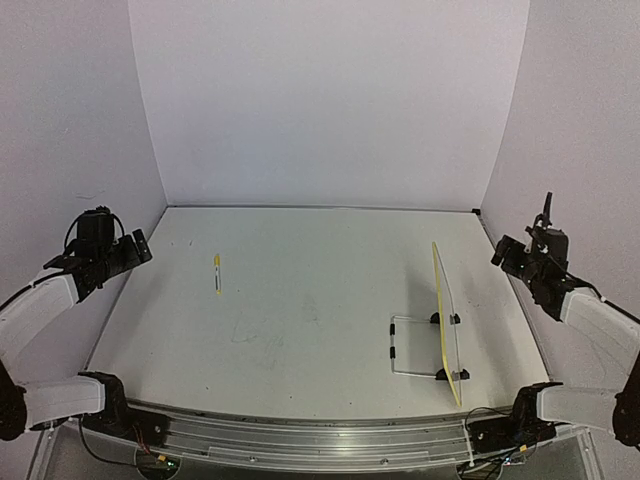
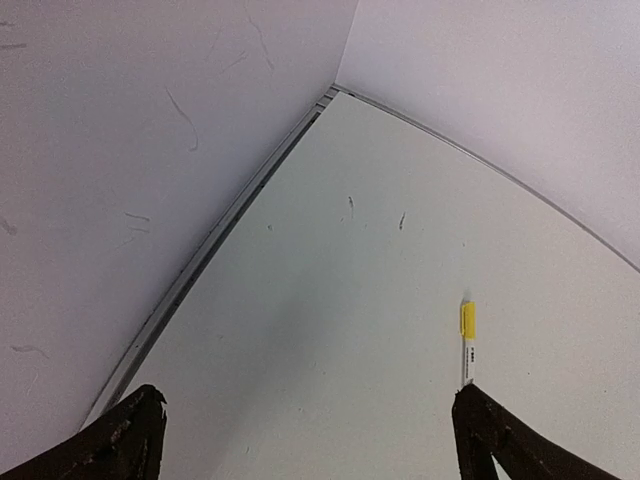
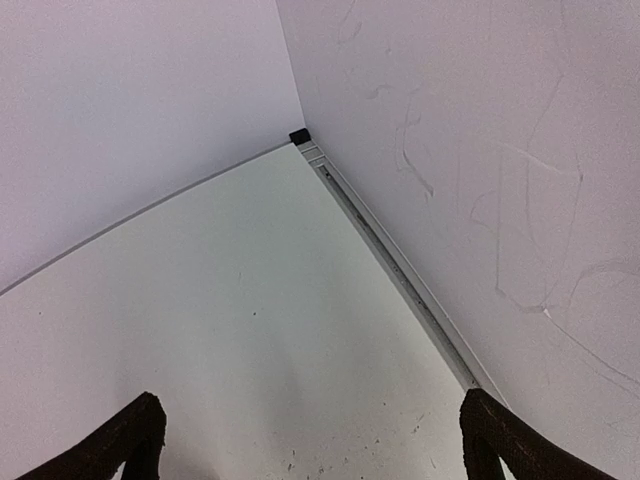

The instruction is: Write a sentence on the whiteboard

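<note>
A slim marker, white with a yellow cap [image 1: 217,274], lies on the left part of the table; in the left wrist view the marker [image 2: 467,345] appears at lower right. The whiteboard [image 1: 441,300], a thin yellow-edged panel seen nearly edge-on, stands upright at the table's right. My left gripper [image 1: 138,250] is over the left edge, apart from the marker, its fingers [image 2: 135,432] spread with nothing between. At the right edge, beyond the whiteboard, my right gripper [image 1: 506,252] is also open and empty, its fingers [image 3: 135,432] wide apart. The whiteboard's face can hardly be seen.
A wire stand [image 1: 412,373] with black clips extends left from the whiteboard's foot. Bare white table [image 1: 310,260] fills the middle between marker and whiteboard. Walls close in the back and both sides; a metal rail [image 1: 300,432] runs along the front.
</note>
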